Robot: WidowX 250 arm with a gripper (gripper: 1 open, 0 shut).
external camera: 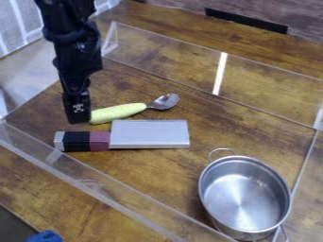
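Observation:
The black gripper [78, 106] is lowered at the left, open, its fingertips just left of a yellow-green handle [119, 111] that belongs to a spoon with a silver bowl [165, 101]. In front of them lies a cleaver-like knife with a flat silver blade [149, 134] and a dark black and maroon handle [78, 141]. A steel pot [245, 194] stands at the lower right.
Clear plastic walls border the wooden work surface [240, 104]. The back and middle right of the surface are clear. A blue object [44, 235] sits at the lower left corner, outside the wall.

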